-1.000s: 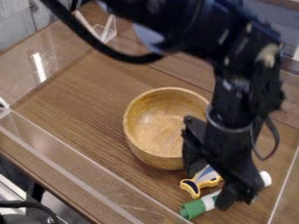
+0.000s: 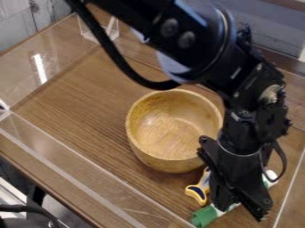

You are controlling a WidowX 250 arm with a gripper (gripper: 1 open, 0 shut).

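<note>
A black gripper (image 2: pixel 234 189) hangs low at the right of the camera view, its fingers down over a green-and-white cylindrical object (image 2: pixel 205 215) and a yellow-handled tool (image 2: pixel 195 192). It is shut; whether anything is between its fingertips cannot be seen clearly. Both objects are partly hidden behind it. A wooden bowl (image 2: pixel 165 123) stands just behind and left of the gripper.
The wooden table (image 2: pixel 84 107) is clear to the left of the bowl. A clear strip runs along its front-left edge, with a dark gap beyond. A wall is at the back right.
The gripper has come down onto the objects at the front right over the last second and its fingers have drawn closer together.
</note>
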